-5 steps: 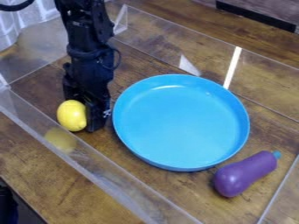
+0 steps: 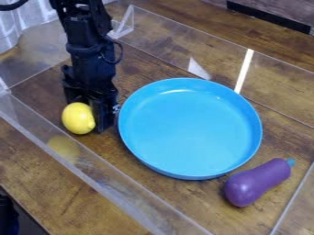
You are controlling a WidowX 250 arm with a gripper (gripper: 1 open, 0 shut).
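Observation:
A dark arm reaches down from the top left, its gripper (image 2: 91, 108) low over the wood at the left, right at a yellow round object (image 2: 77, 118). The fingers are dark and partly behind that object, so I cannot tell whether they are shut on it. A large blue plate (image 2: 190, 128) lies just to the right of the gripper.
A purple eggplant-like toy (image 2: 255, 184) lies at the lower right. Clear walls border the wooden floor (image 2: 147, 41) along the left and lower edges. Bare wood is open behind the plate.
The arm and gripper have shifted very slightly, and the yellow object looks slightly turned. The plate and purple toy have not moved.

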